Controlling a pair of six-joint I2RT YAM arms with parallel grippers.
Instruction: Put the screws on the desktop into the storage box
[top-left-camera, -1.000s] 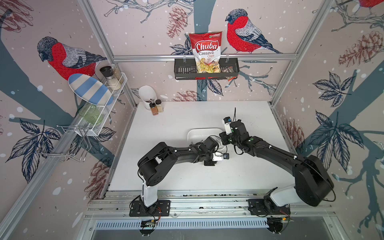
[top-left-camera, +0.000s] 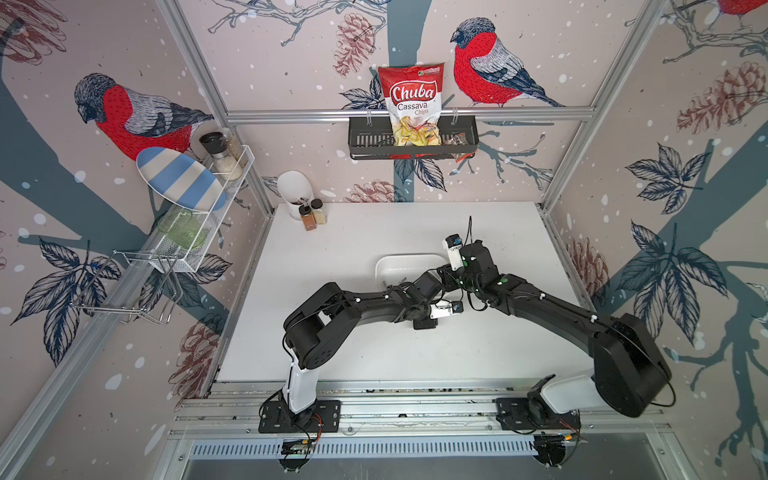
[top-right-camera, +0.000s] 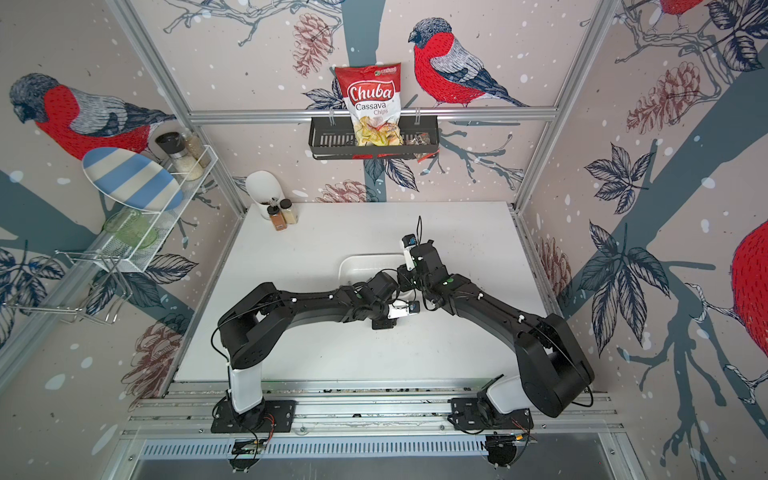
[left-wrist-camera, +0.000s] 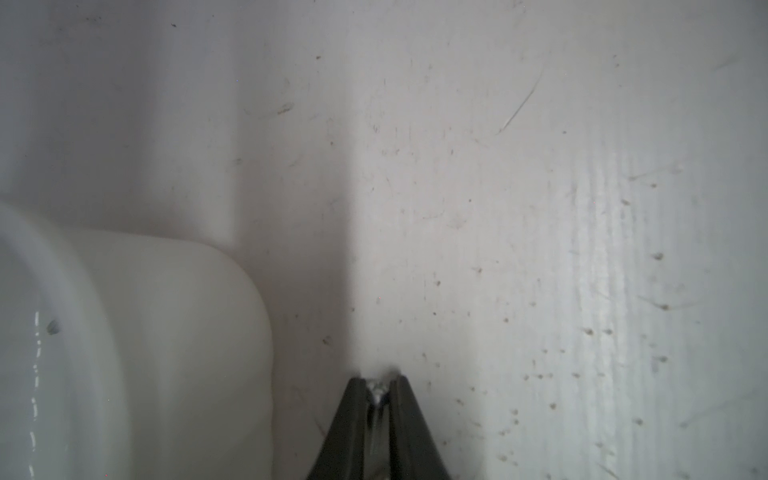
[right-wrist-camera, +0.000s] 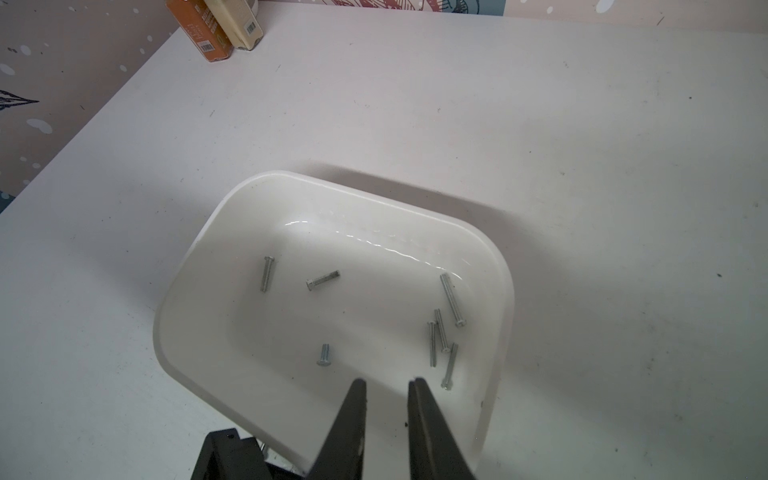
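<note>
The white storage box (right-wrist-camera: 336, 200) stands mid-table with several silver screws (right-wrist-camera: 449, 300) inside, seen in the right wrist view. My left gripper is low at the table beside the box's outer wall (left-wrist-camera: 192, 344), its fingertips close around a small silver piece, apparently a screw; whether it is gripped is unclear. My right gripper hangs over the near part of the box, fingers apart with nothing visible between them. In both top views the two arms meet over the box and hide much of it.
Two spice jars (top-left-camera: 309, 219) and a white oval item (top-left-camera: 293, 185) stand at the back left. The table (top-left-camera: 504, 224) is otherwise clear at the back and sides. A wall basket (top-left-camera: 368, 140) holds a chips bag.
My left arm has shifted slightly to the right along the near side of the box. The right arm has barely moved.
</note>
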